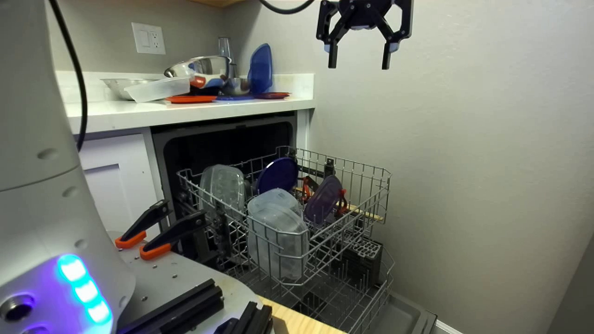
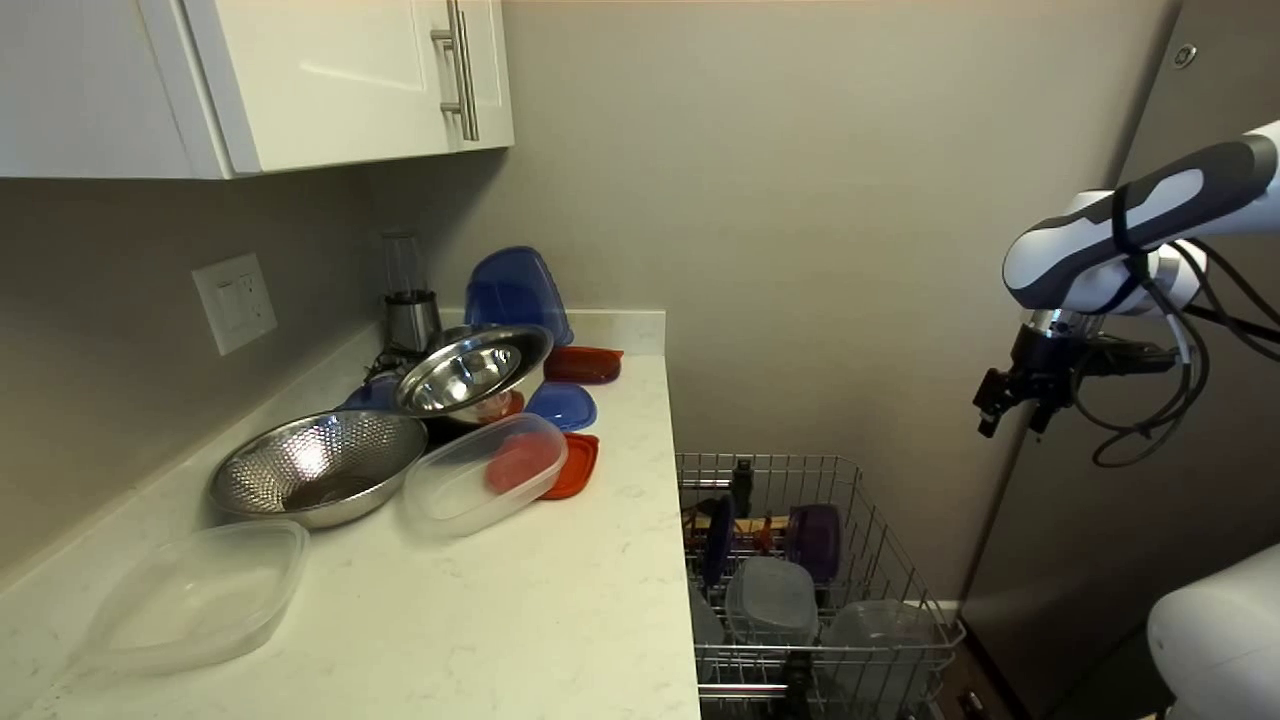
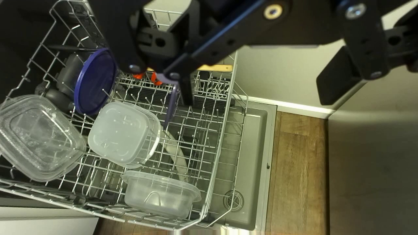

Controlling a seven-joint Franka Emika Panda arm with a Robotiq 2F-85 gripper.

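Observation:
High above the dishwasher's upper rack [image 1: 388,186], my gripper [image 1: 359,60] stands open, its fingers well apart and empty. From the wrist view the gripper spans the rack's far side and the wall. Clear plastic containers fill the near and left part of the rack: one at the left [image 3: 41,137], a frosted one in the middle [image 3: 121,133] and one lying along the front [image 3: 160,194]. A dark blue round lid [image 3: 96,82] leans upright behind them. A purple lid [image 1: 324,200] stands to its right, seen almost edge-on from the wrist.
On the counter [image 2: 600,600] lie a colander [image 2: 324,468], a steel bowl [image 2: 474,378], clear containers, and red and blue lids. A wall runs close beside the rack. The lower rack [image 1: 356,311] is pulled out underneath. Space around the gripper is free.

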